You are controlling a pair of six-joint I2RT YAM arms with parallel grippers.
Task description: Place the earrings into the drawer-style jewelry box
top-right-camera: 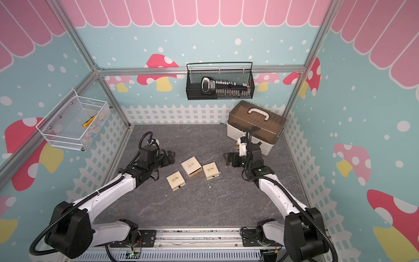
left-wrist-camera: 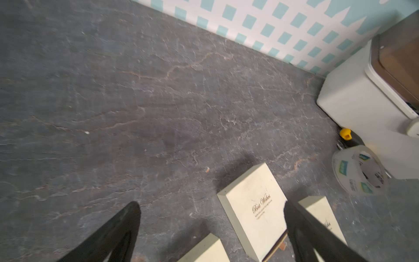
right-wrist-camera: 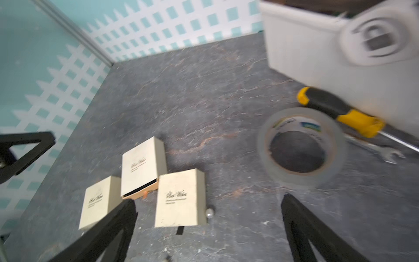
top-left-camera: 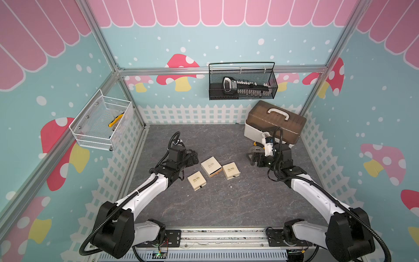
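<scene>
Three cream "Best Wishes" drawer-style boxes lie mid-table: a left one [top-left-camera: 196, 180], a middle one [top-left-camera: 211, 166] with an orange-brown strip at its front edge, and a right one [top-left-camera: 231, 170]. A small pale bead-like item [right-wrist-camera: 209, 213] lies beside the right box in the right wrist view; I cannot tell whether it is an earring. My left gripper [top-left-camera: 190, 158] hangs open left of the middle box, nothing between its fingers. My right gripper [top-left-camera: 259, 159] is open above the table, right of the boxes and by the tape, holding nothing.
A tape roll [right-wrist-camera: 301, 172], a screwdriver [right-wrist-camera: 325, 104] and a wrench [right-wrist-camera: 386, 152] lie before the brown-lidded toolbox [top-left-camera: 275, 120] at back right. A white basket [top-left-camera: 100, 122] and black basket [top-left-camera: 242, 93] hang on the walls. The back-left table is clear.
</scene>
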